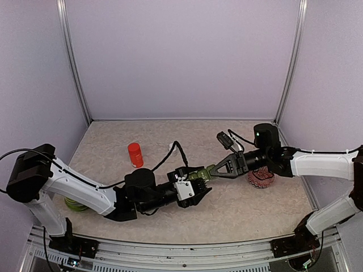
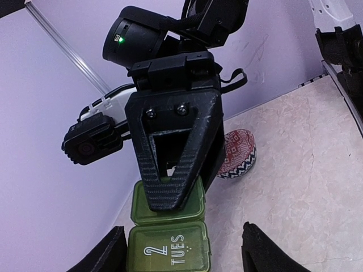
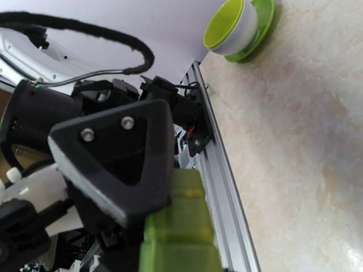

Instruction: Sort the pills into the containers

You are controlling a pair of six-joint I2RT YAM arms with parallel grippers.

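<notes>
A green pill organizer point(image 1: 201, 174) with several lidded compartments is in the air between my two arms. My right gripper point(image 1: 214, 170) is shut on its right end. In the left wrist view, the nearer compartment point(image 2: 169, 247) reads "2 TUES", and the right gripper's finger point(image 2: 164, 195) presses on the one behind it. My left gripper is part open around the near end; a clear gap shows on the right side, while the left finger point(image 2: 118, 249) is close to the box. In the right wrist view the organizer point(image 3: 180, 241) extends downward from the fingers. No pills are visible.
A red-capped container point(image 1: 135, 154) and a small white object point(image 1: 172, 147), partly behind the left arm's cable, stand on the table toward the back. A red patterned bowl point(image 1: 261, 177) lies below the right arm. A green-and-white cup point(image 3: 233, 28) on a green saucer is at left. Front table area is clear.
</notes>
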